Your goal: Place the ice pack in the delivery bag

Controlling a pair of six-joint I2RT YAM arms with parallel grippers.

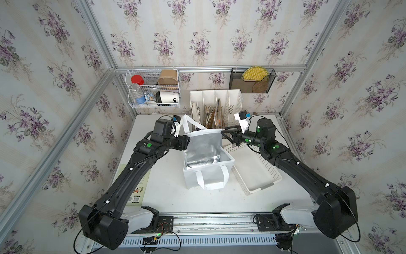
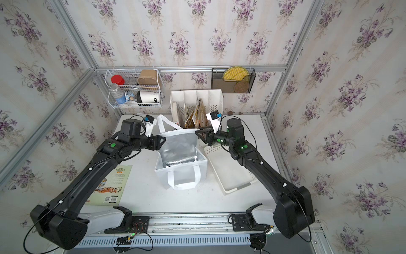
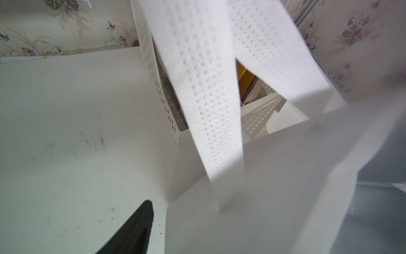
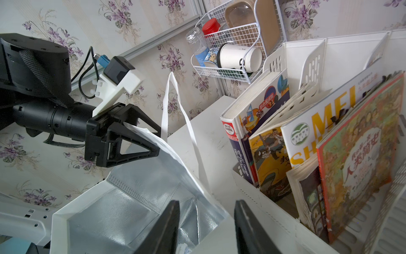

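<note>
The white delivery bag (image 1: 196, 180) stands on the table with its lid (image 1: 205, 141) raised, showing a silver lining. Low inside it, a small patch of a pale printed thing (image 4: 182, 249) shows; I cannot tell whether that is the ice pack. At the lid's left corner is my left gripper (image 1: 186, 141); in the right wrist view its two fingers stand apart with the lid's edge between them. Toward the lid's right corner reaches my right gripper (image 1: 223, 132), its fingers (image 4: 170, 226) apart. The lid's edge shows in the gap in front of them.
An empty white basket (image 1: 277, 177) lies right of the bag. Behind stands a white file rack (image 1: 234, 99) with books. A wire shelf (image 1: 131, 103) and a black mesh holder (image 1: 236, 86) hang on the back wall. Table left of the bag is mostly free.
</note>
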